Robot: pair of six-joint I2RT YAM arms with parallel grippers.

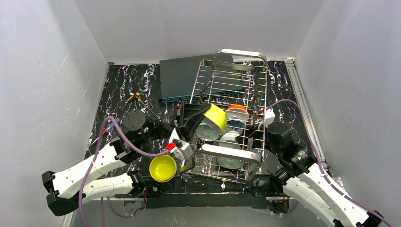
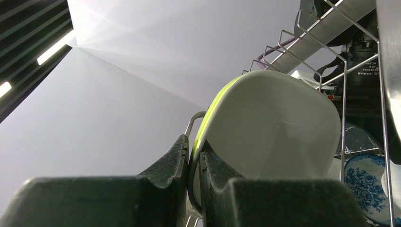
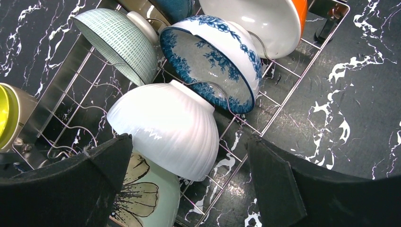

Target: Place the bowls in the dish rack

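My left gripper is shut on the rim of a yellow bowl (image 1: 216,115) with a pale inside (image 2: 269,132), held over the upper part of the wire dish rack (image 1: 227,151). In the right wrist view, a white bowl (image 3: 165,127), blue floral bowl (image 3: 213,66), green patterned bowl (image 3: 113,42), orange-and-white bowl (image 3: 250,23) and celadon bowl (image 3: 156,194) stand tilted in the rack. My right gripper hangs open over the white bowl, nothing clearly held. A loose yellow bowl (image 1: 163,168) sits left of the rack.
A dark flat panel (image 1: 179,75) lies behind the rack, and several tools (image 1: 135,98) lie on the left of the marble surface. Grey walls enclose the workspace.
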